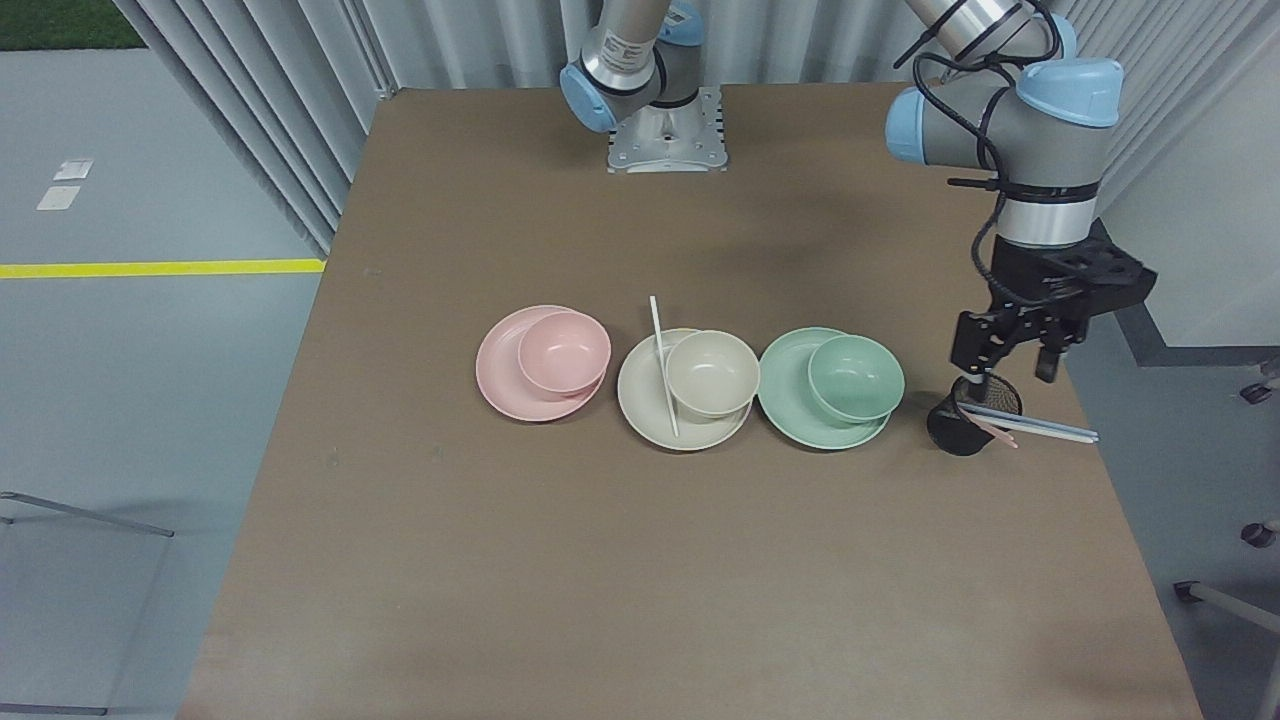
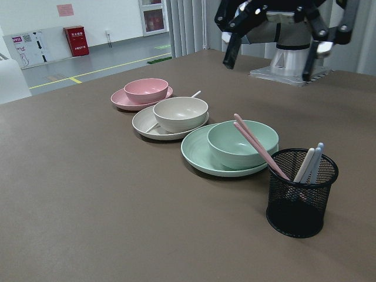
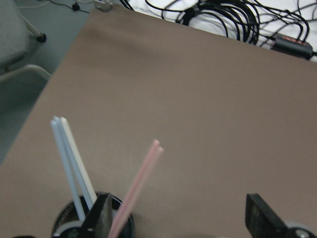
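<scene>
A black mesh holder [image 1: 956, 426] [image 2: 296, 211] contains pink chopsticks [image 2: 252, 141] [image 3: 134, 188] and pale blue and white chopsticks [image 2: 311, 164] [image 3: 74, 161]. My gripper [image 1: 1008, 360] [image 2: 270, 59] hangs open just above the holder, with its black fingers wide apart at the bottom of the wrist view. On the table, a pink bowl [image 1: 564, 350] sits on a pink plate, a cream bowl [image 1: 711, 372] on a cream plate with a white chopstick [image 1: 663, 366] beside it, and a green bowl [image 1: 855, 378] on a green plate.
My arm's base [image 1: 666, 144] stands at the back of the table [image 1: 660, 564]. The front of the table is clear. The holder is near the right edge. Black cables [image 3: 228, 20] lie beyond the table edge in the wrist view.
</scene>
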